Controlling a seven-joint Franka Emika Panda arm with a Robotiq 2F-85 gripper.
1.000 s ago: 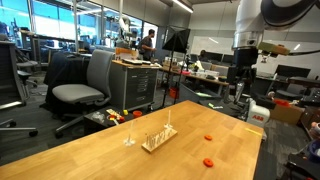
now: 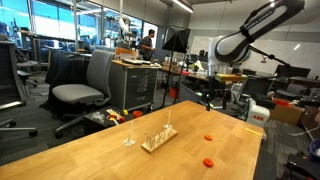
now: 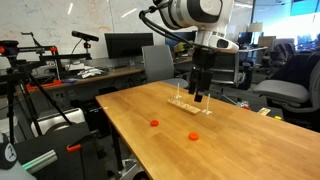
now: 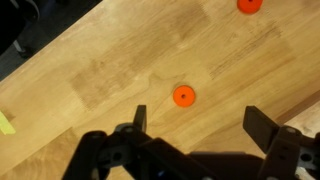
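Note:
Two small orange-red discs lie apart on the wooden table; the wrist view shows one disc (image 4: pixel 184 96) between and just beyond the fingertips, and another disc (image 4: pixel 249 5) at the top edge. Exterior view 1 has the nearer disc (image 2: pixel 208 162) and the farther disc (image 2: pixel 209 137). My gripper is open, its two fingers wide apart and nothing between them. It hangs well above the tabletop. A wooden rack (image 2: pixel 158 139) with a row of upright pegs stands on the table, with a thin white post (image 2: pixel 130 131) at one end and another post (image 2: pixel 168 118) at the other.
The wooden table (image 2: pixel 80 155) is largely bare around the discs. An office chair (image 2: pixel 97 85) stands beyond its far edge. A strip of yellow (image 4: pixel 6 124) shows at the left of the wrist view. Desks and cabinets fill the background.
In exterior view 1 the arm has swung to the left, away from the camera's right side, and the gripper has come along. The discs and the rack lie where they were.

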